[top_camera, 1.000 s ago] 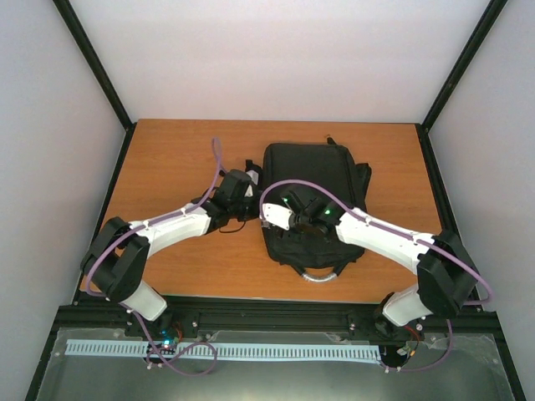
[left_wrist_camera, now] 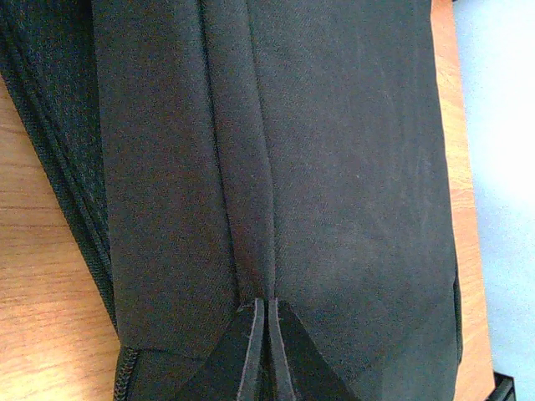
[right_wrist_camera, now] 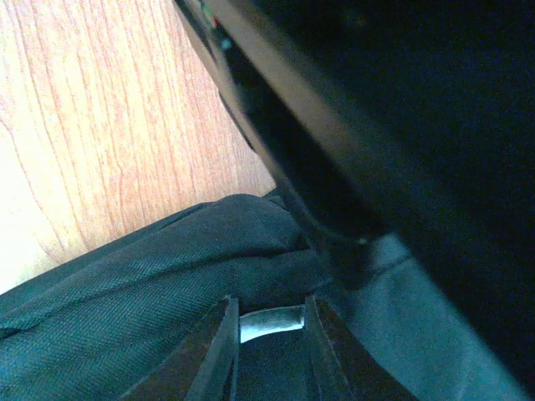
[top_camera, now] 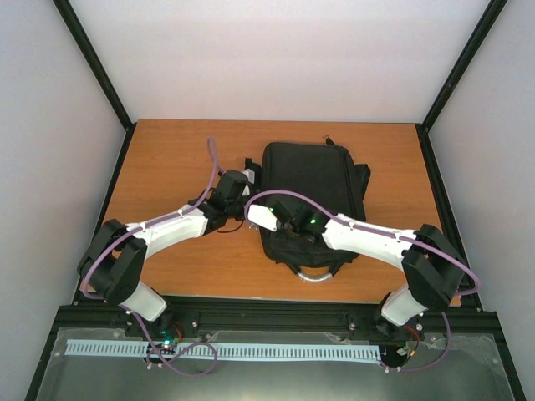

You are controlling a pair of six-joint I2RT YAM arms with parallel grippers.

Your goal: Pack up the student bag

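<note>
A black backpack [top_camera: 311,171] lies on the table, its grey-banded handle [top_camera: 314,277] toward the front edge. At the bag's left side, my left gripper is shut with its tips against a raised fold of black fabric [left_wrist_camera: 251,192]. Whether cloth is pinched there cannot be told. My right gripper is close by, also at the left side, its fingers apart over the dark fabric. A short pale strip [right_wrist_camera: 272,322] shows in the gap between them, not visibly clamped. The bag's inside is hidden.
Both arms meet closely at the bag's left edge; the dark left arm [right_wrist_camera: 334,150] fills the upper right of the right wrist view. Bare wooden table [top_camera: 167,159] lies left of the bag, with a narrower clear strip on its right.
My right arm has shifted slightly leftward over the bag, its gripper now near the left edge. The left arm has edged slightly left. The backpack lies in nearly the same place.
</note>
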